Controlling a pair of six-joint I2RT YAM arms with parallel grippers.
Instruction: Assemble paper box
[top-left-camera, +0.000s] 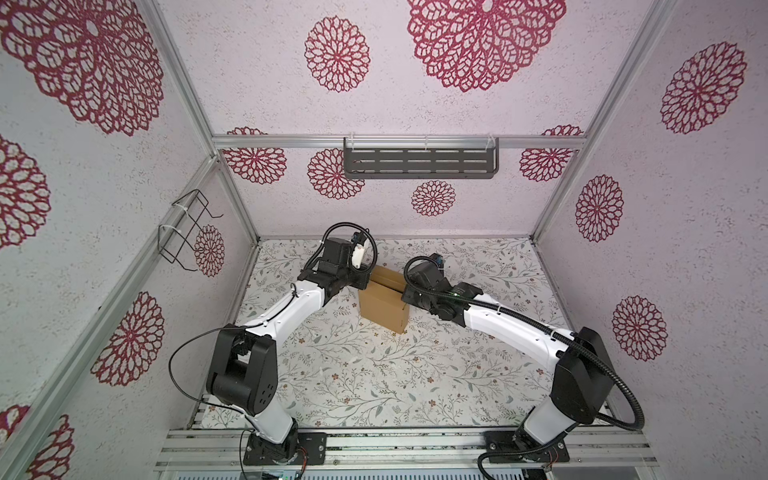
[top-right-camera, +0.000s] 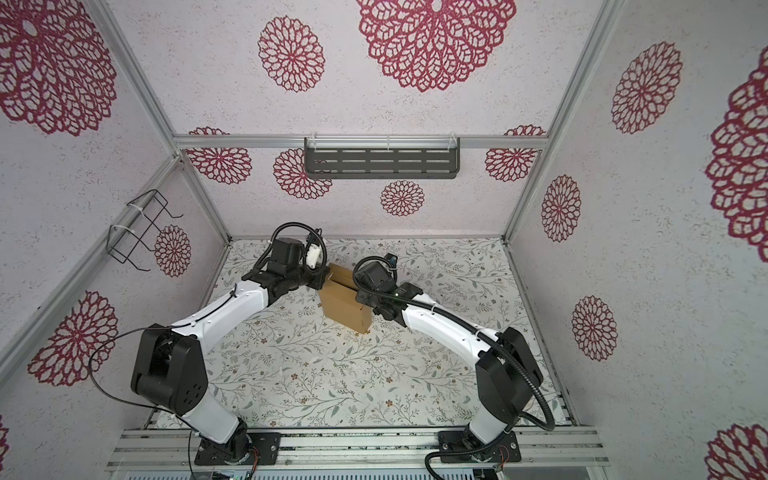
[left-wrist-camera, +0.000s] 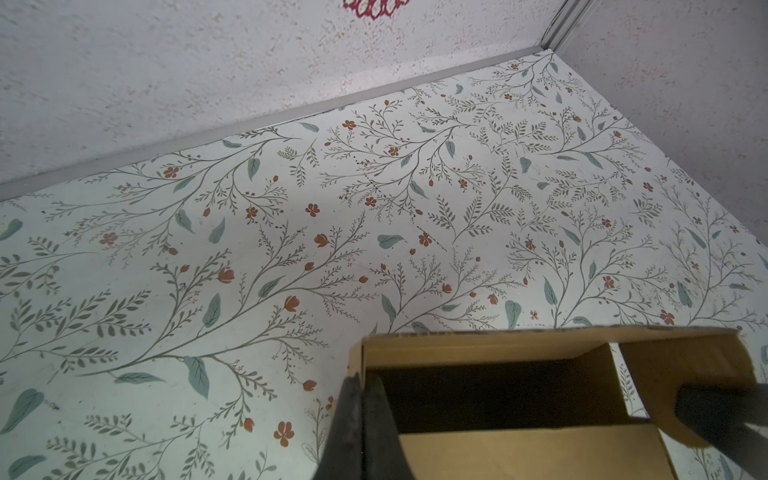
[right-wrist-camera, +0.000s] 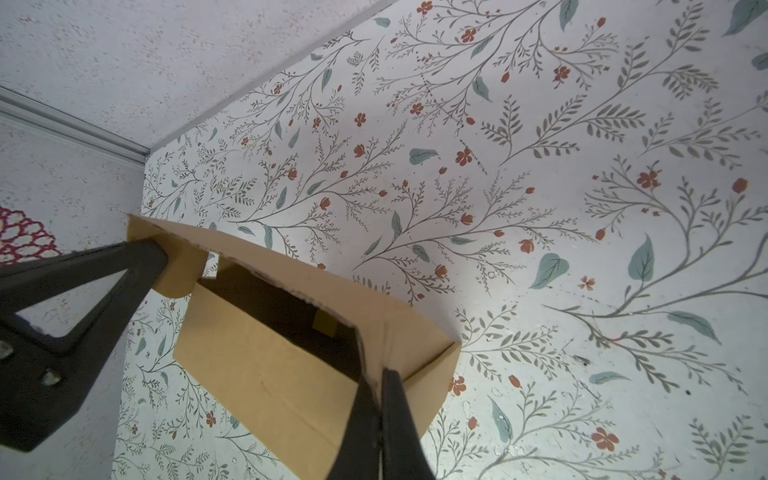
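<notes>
A brown cardboard box (top-left-camera: 382, 308) stands on the table between my two arms, its upper side open and its inside dark. At its left end my left gripper is shut, and the thin edge of the box's side panel (left-wrist-camera: 357, 352) runs in between the fingertips. At the opposite end my right gripper is shut on the edge of a raised flap (right-wrist-camera: 400, 332). The dark finger of the other arm (left-wrist-camera: 716, 412) shows beside a rounded end flap (left-wrist-camera: 680, 372) in the left wrist view. Both fingertips are hidden in the top views.
Flower-patterned tabletop (top-left-camera: 360, 384) around the box is clear. A grey slotted shelf (top-left-camera: 421, 164) hangs on the back wall, and a black wire rack (top-left-camera: 182, 232) on the left wall.
</notes>
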